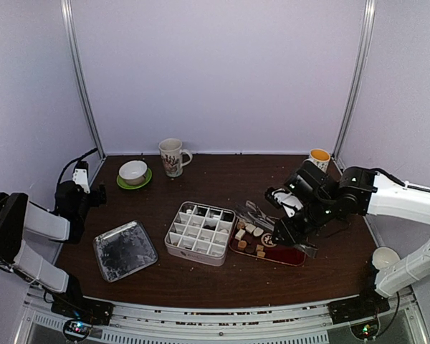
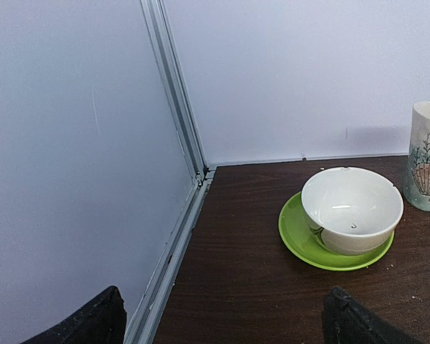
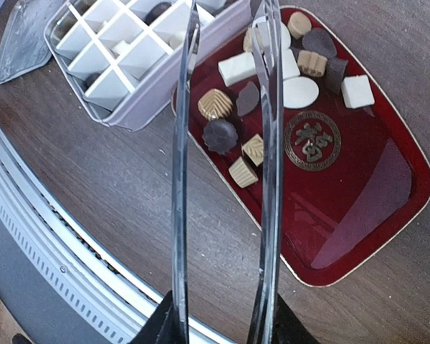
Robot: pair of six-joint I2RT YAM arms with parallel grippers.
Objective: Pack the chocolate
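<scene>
The white compartment box holds some pieces, with several cells empty. Beside it, the red tray holds assorted chocolates, including a striped piece and a white cube. My right gripper is shut on long metal tongs, which reach over the tray; their tips run out of the right wrist view's top, so whether they hold a piece is unclear. My left gripper is open and empty at the left, facing the bowl. A clear lid lies left of the box.
A white bowl on a green saucer stands at the back left, beside a tall mug. An orange-lined mug is at the back right, partly behind the right arm. The table's middle back is clear.
</scene>
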